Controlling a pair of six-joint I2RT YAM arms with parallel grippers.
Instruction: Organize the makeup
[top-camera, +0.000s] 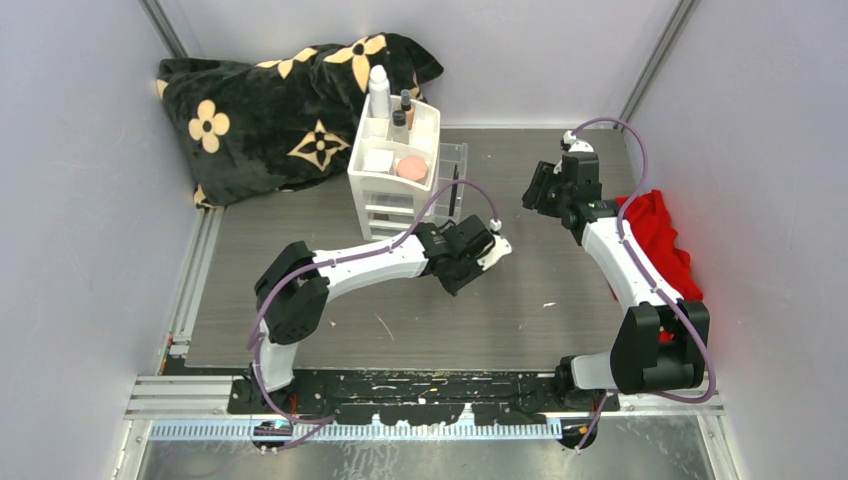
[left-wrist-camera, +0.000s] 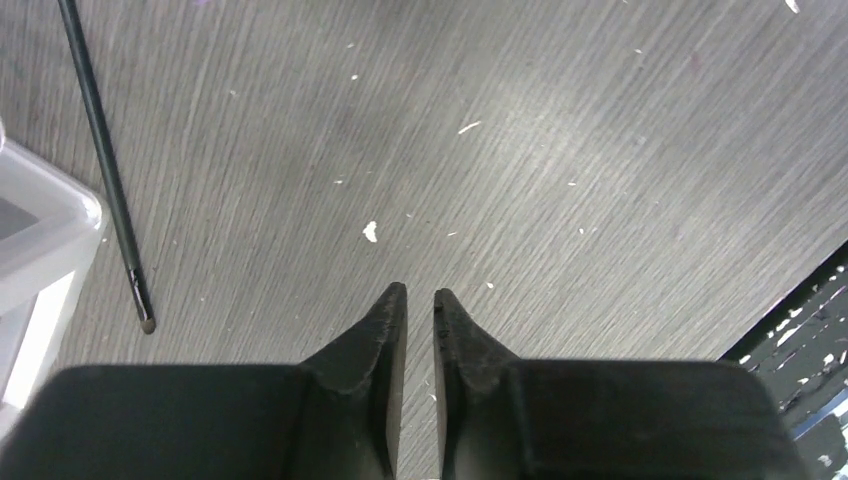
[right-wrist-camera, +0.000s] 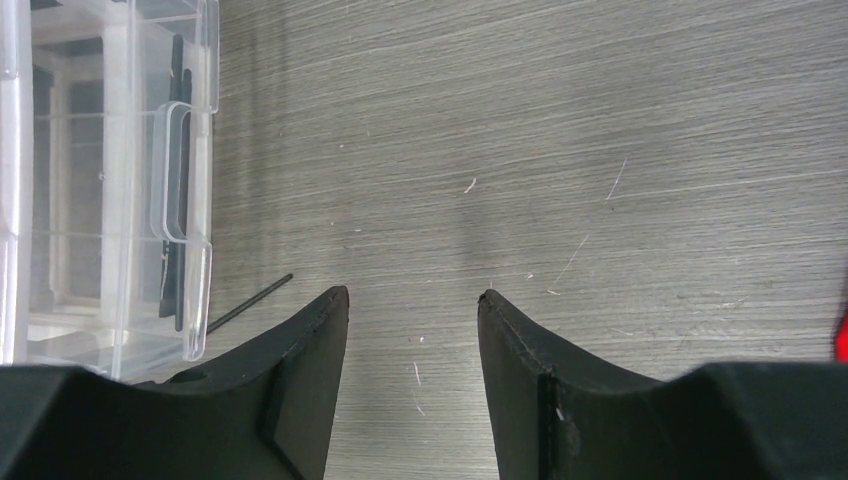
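Observation:
A thin dark brush (left-wrist-camera: 108, 165) lies on the table in the left wrist view, close to the corner of a clear drawer (left-wrist-camera: 75, 215). Its far end also shows in the right wrist view as a dark stick (right-wrist-camera: 262, 293); from above, my left arm hides it. The left gripper is slightly open, bare table visible between its tips, with the brush off to one side. Inside the pulled-out clear drawer (top-camera: 461, 153) of the white organizer (top-camera: 361, 205) lie dark brushes (right-wrist-camera: 171, 282). My right gripper is open and empty, over the table's right side.
A white bottle (top-camera: 379, 95), a peach round item (top-camera: 412, 168) and a white box (top-camera: 378, 160) stand in the organizer's top. Behind it leans a patterned dark pillow (top-camera: 260, 120). Red cloth (top-camera: 660, 235) lies by the right wall. The right-hand table is mostly clear.

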